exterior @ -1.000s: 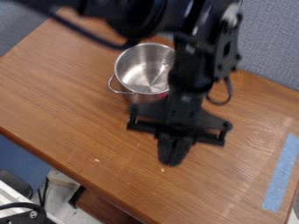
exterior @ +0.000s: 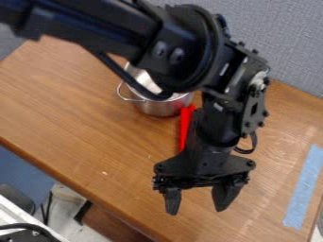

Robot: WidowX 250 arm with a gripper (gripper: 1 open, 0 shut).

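My gripper (exterior: 198, 196) hangs low over the front right part of the wooden table, its two black fingers apart and pointing down with nothing between them. Behind it a red object (exterior: 184, 123) lies on the table, mostly hidden by my arm. A steel pot (exterior: 147, 104) with side handles stands further back, its upper part covered by the arm.
The wooden table (exterior: 63, 113) has clear room on the left. A light blue strip (exterior: 301, 187) lies along the right. Black and white hardware with cables sits beyond the front left edge.
The arm now covers more of the pot.
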